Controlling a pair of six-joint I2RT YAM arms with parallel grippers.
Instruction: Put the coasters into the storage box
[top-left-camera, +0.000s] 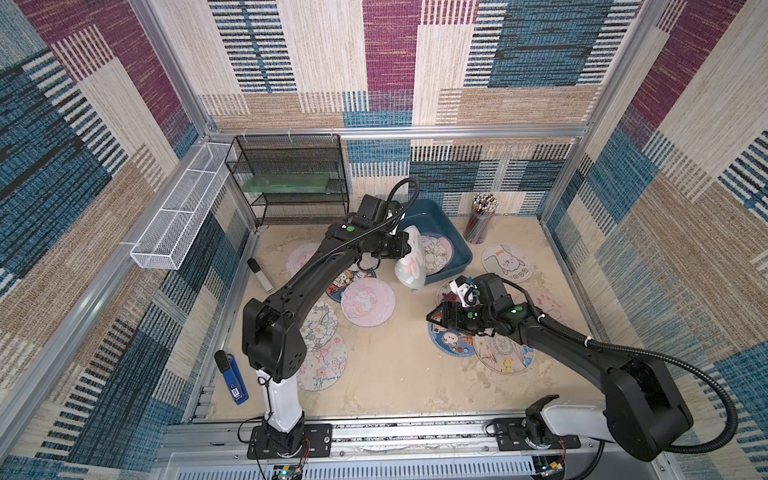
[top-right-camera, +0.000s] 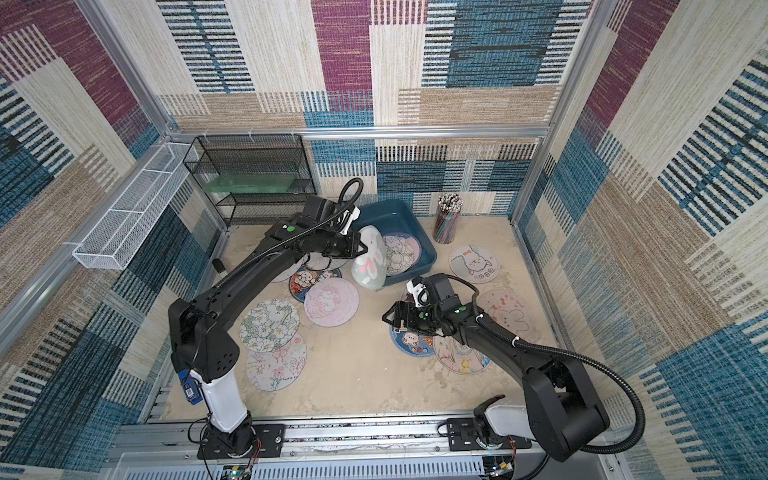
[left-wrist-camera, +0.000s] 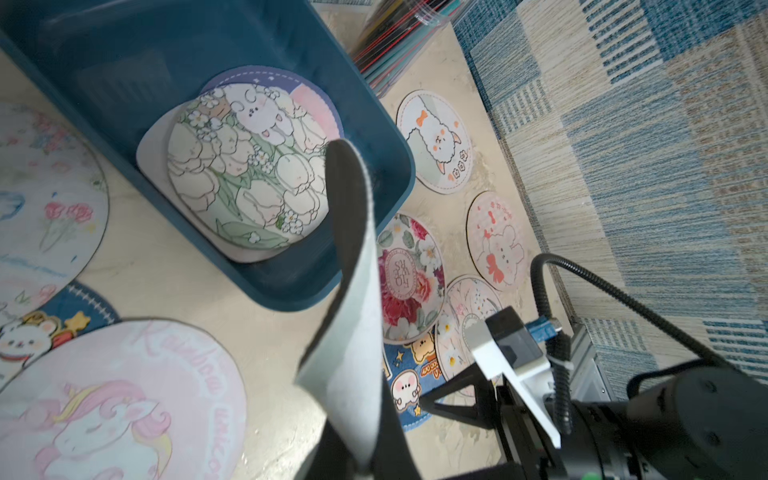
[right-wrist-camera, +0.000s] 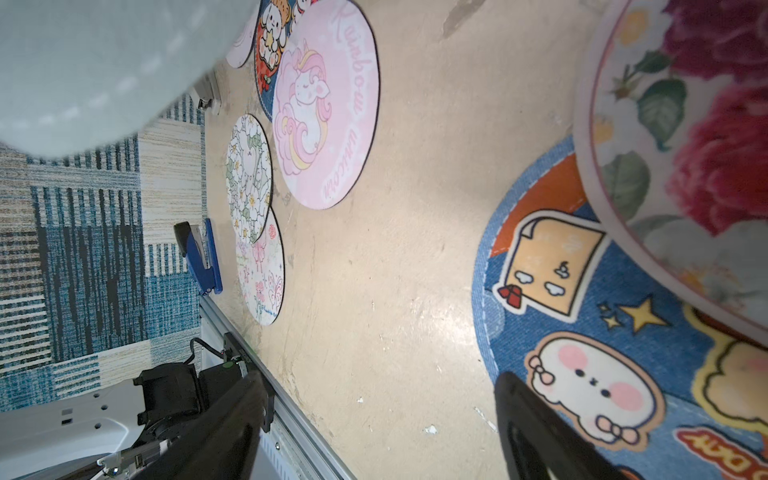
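My left gripper (top-left-camera: 406, 245) is shut on the pale green rabbit coaster (top-left-camera: 412, 260), which hangs tilted beside the front left wall of the blue storage box (top-left-camera: 461, 260). Seen from the left wrist, the rabbit coaster (left-wrist-camera: 364, 344) stands edge-on and bent, its upper part in front of the box's rim (left-wrist-camera: 280, 300). Inside the box lie several stacked coasters, a tulip-pattern coaster (left-wrist-camera: 248, 164) on top. My right gripper is open and empty, low over the table. Near it a rose coaster (right-wrist-camera: 712, 144) overlaps a blue denim-pattern coaster (right-wrist-camera: 560, 320).
Left of the box, a pink unicorn coaster (top-left-camera: 368, 301) and several others lie flat. A sheep coaster (top-left-camera: 507, 263) rests at right, near a holder of sticks (top-left-camera: 480, 220). A black wire rack (top-left-camera: 288, 180) stands behind. The table's front middle is bare.
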